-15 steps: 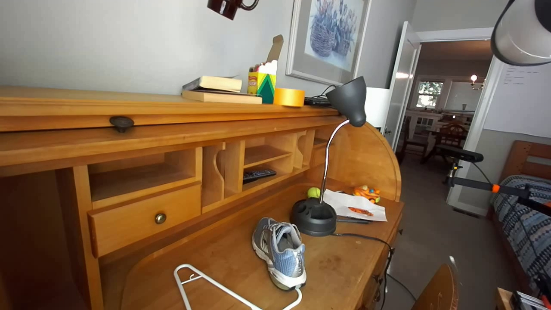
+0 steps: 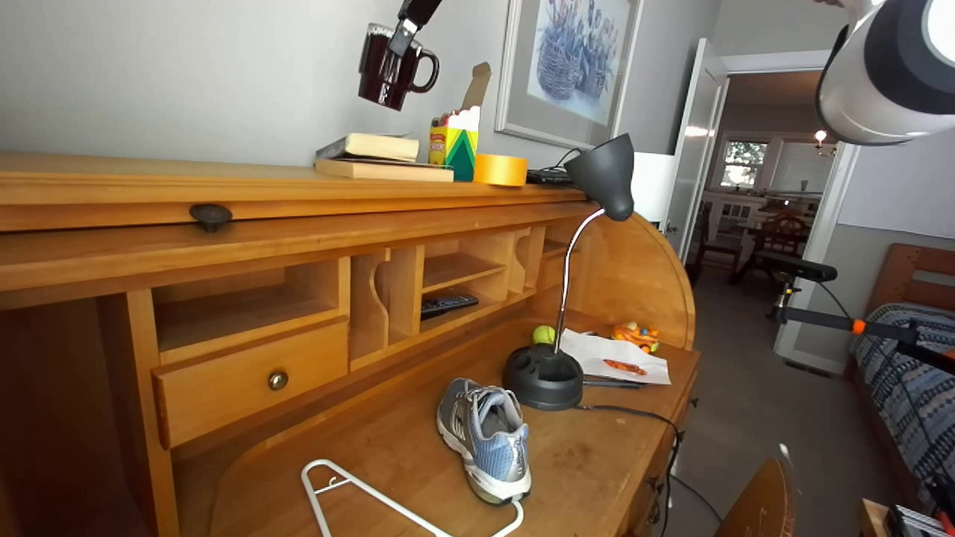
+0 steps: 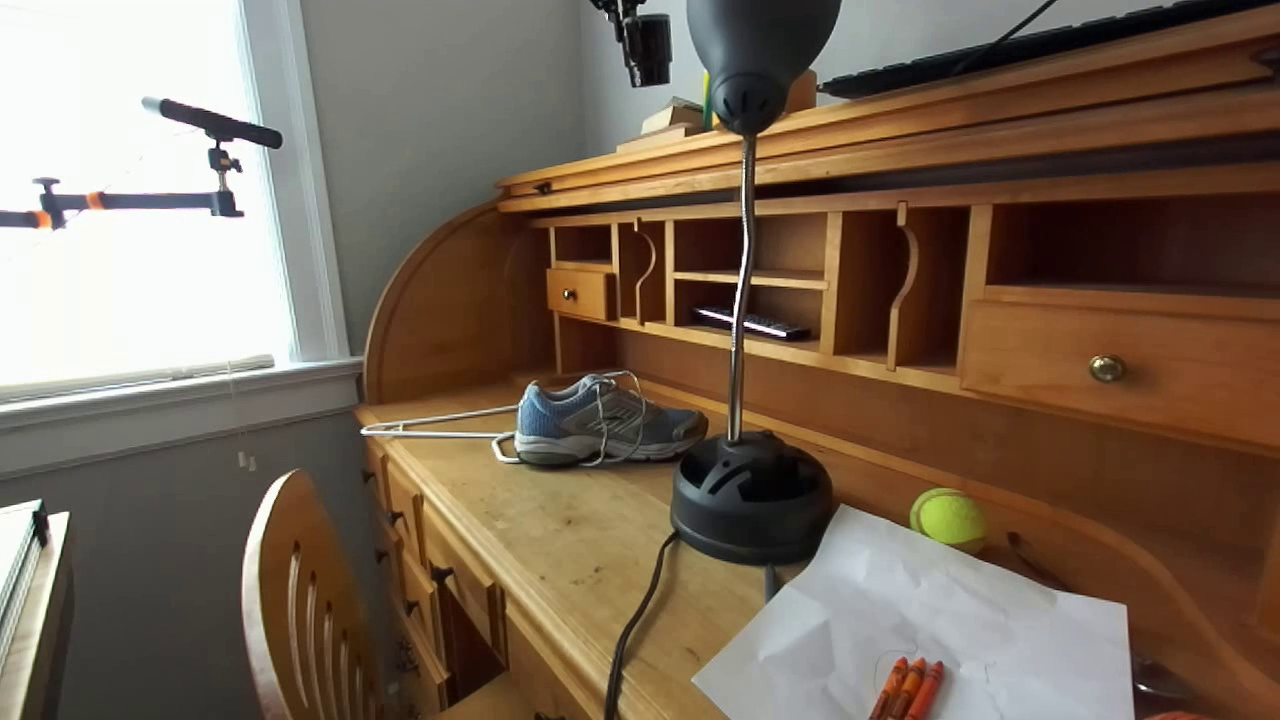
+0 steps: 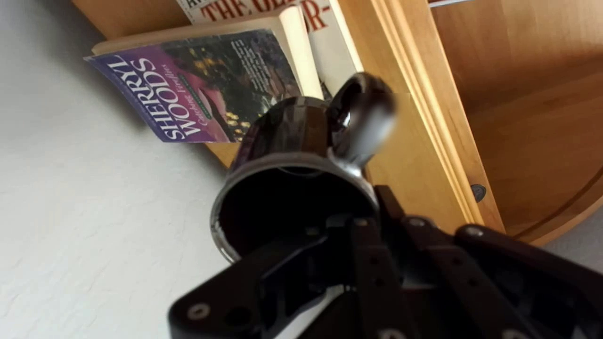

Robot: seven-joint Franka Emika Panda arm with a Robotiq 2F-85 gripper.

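Note:
A dark brown glazed mug (image 2: 383, 75) hangs in the air above the desk's top shelf (image 2: 268, 179), tilted a little, its handle toward the right in exterior view 1. My gripper (image 2: 402, 40) is shut on the mug's wall near the rim. In the wrist view the mug (image 4: 288, 133) has its dark opening toward the camera, and one finger appears to reach inside; the exact contact is hard to make out in the shadow. Below the mug, apart from it, two stacked books (image 2: 386, 167) lie on the shelf.
A crayon box (image 2: 460, 143) and a yellow tape roll (image 2: 501, 170) stand right of the books. A lamp head (image 2: 609, 176) rises at the shelf's right. On the desktop are a shoe (image 2: 488, 438) and a white hanger (image 2: 385, 497). The shelf's left part is bare.
The mug has come down from the top edge of exterior view 1, closer to the books. My fingers now show there too. Things on the desk have not moved.

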